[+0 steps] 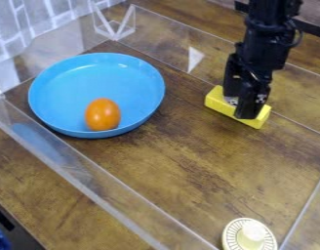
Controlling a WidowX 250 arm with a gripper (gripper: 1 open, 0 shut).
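Note:
My black gripper (246,93) hangs from the top right, its open fingers down around a yellow block (253,119) on the wooden table (163,186). Whether the fingers touch the block cannot be told. A blue plate (65,88) at the left holds an orange ball-shaped object (101,114).
A white round lid-like object (250,233) lies at the bottom right. Clear panels or edges run along the left and bottom. The middle of the table is clear.

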